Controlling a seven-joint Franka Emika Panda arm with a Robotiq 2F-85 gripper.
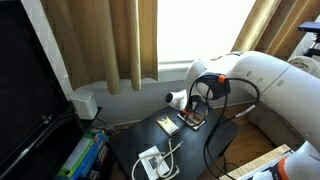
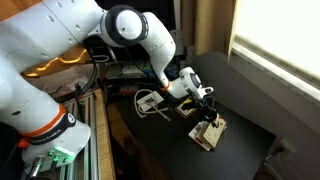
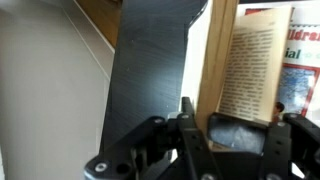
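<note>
A book [image 2: 205, 137] is tilted up at my gripper, over another book near the back of the dark table. In the wrist view its printed page [image 3: 250, 65] shows on the right, and a tan strip [image 3: 215, 60], apparently a raised cover or edge, runs down to my gripper. The gripper [image 2: 208, 108] is low over the book, at its far part. A dark rounded fingertip [image 3: 237, 131] overlaps the lower end of the page. The other fingertip is hard to make out, so whether the strip is held between them cannot be told.
A third, smaller book [image 1: 167, 125] lies to the left of the first two in exterior view 1. White cables and a pale object [image 1: 155, 163] take up the front of the table. Bare dark tabletop [image 2: 180, 150] lies in front of the tilted book.
</note>
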